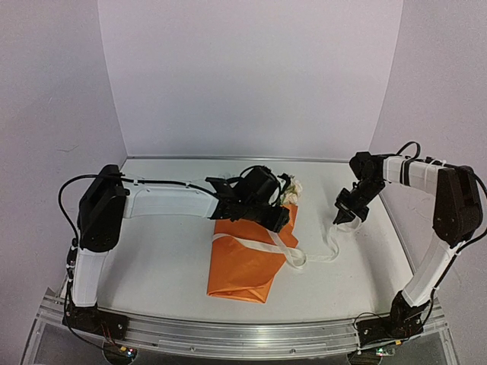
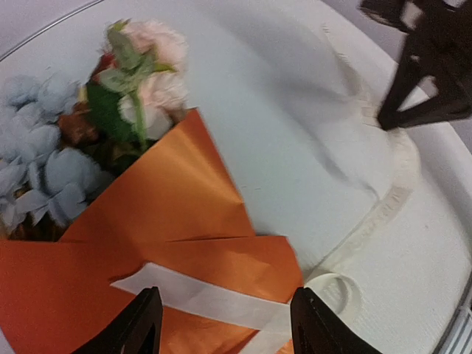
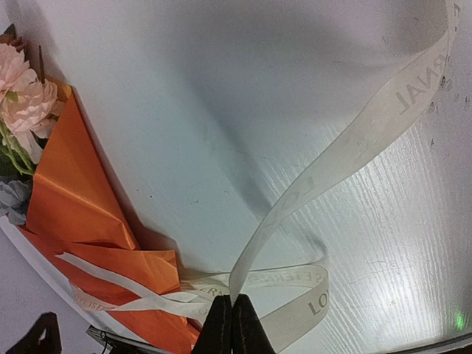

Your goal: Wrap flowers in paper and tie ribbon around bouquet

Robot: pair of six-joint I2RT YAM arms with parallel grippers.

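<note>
The bouquet is wrapped in orange paper (image 1: 242, 268), with pink flowers (image 3: 29, 99) and blue-grey flowers (image 2: 72, 173) at its far end. A white printed ribbon (image 1: 255, 244) runs across the wrap and makes a small loop (image 2: 341, 289) by the paper's right edge. Above the wrap, my left gripper is open; the ribbon passes below its fingers and nothing is held. To the right of the bouquet, my right gripper is shut on the ribbon, whose free end (image 3: 369, 133) extends past the fingertips. In the top view, the left arm covers most of the flowers.
Bare white table (image 1: 160, 266) lies to the left of the wrap, and more clear table is at the right. Walls stand at the back and both sides, and a metal rail (image 1: 243, 334) borders the front edge.
</note>
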